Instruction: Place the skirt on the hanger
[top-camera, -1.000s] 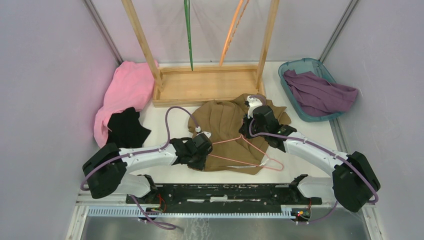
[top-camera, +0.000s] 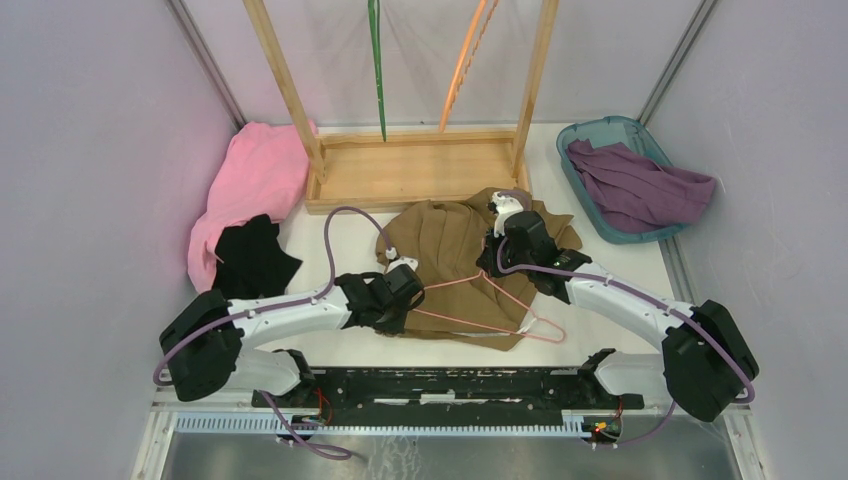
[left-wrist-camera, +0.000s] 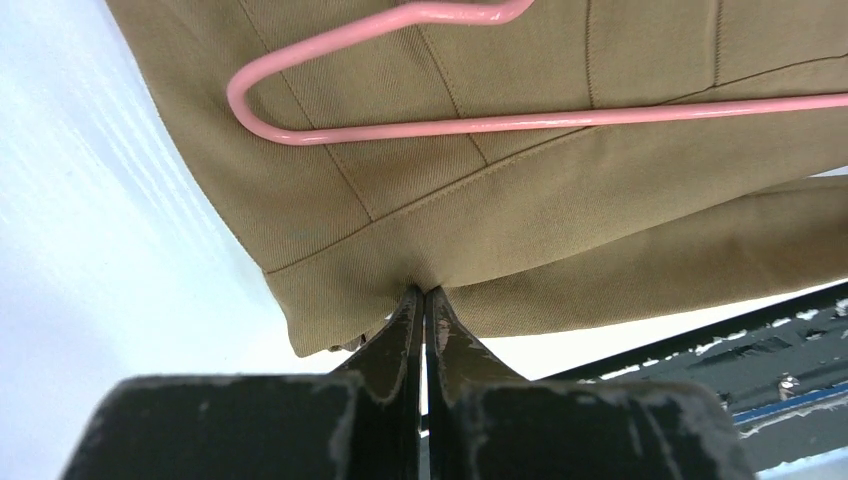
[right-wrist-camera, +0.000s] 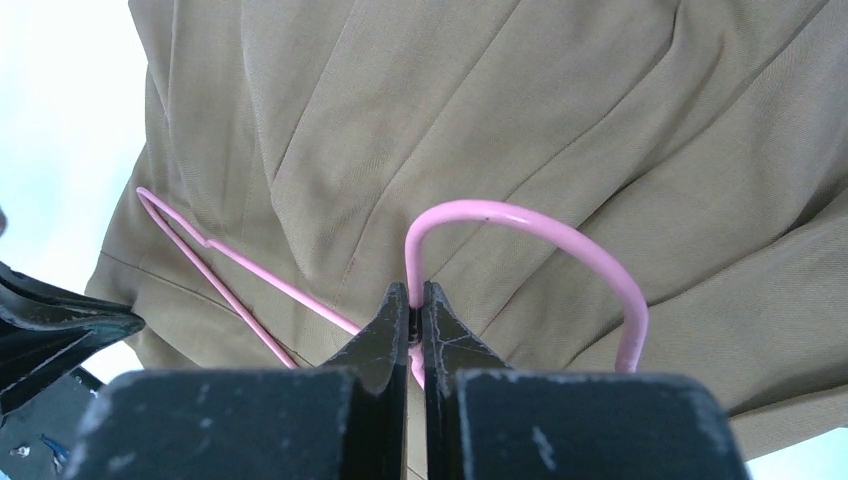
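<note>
The olive-brown skirt (top-camera: 445, 240) lies spread in creases on the white table, with a pink hanger (top-camera: 465, 325) lying over it. In the left wrist view, my left gripper is shut on the skirt's waistband edge (left-wrist-camera: 350, 310), below one arm of the hanger (left-wrist-camera: 450, 127). In the right wrist view, my right gripper is shut on the hanger's neck, just below its curved hook (right-wrist-camera: 530, 228).
A wooden rack (top-camera: 420, 197) with green and orange hangers stands behind the skirt. Pink cloth (top-camera: 245, 170) and black cloth (top-camera: 250, 260) lie at left. A teal bin (top-camera: 625, 235) holding purple fabric sits back right.
My left arm has shifted very slightly over the skirt's left edge. The right arm and the hanger look unchanged.
</note>
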